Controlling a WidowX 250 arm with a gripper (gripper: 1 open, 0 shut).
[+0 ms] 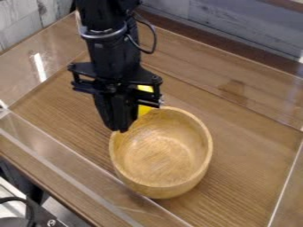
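My black gripper [116, 99] hangs over the upper left rim of a round, pale wooden-coloured bowl [160, 155] near the front middle of the table. Held between the gripper's fingers, a yellow object [147, 108] shows in part. The fingers are dark and mostly overlap each other, so whether anything is between them cannot be seen. The inside of the bowl that is visible is empty.
Wooden table surface [236, 106] is clear to the right and left of the bowl. Light walls close the back and left. A cable lies at the bottom left corner.
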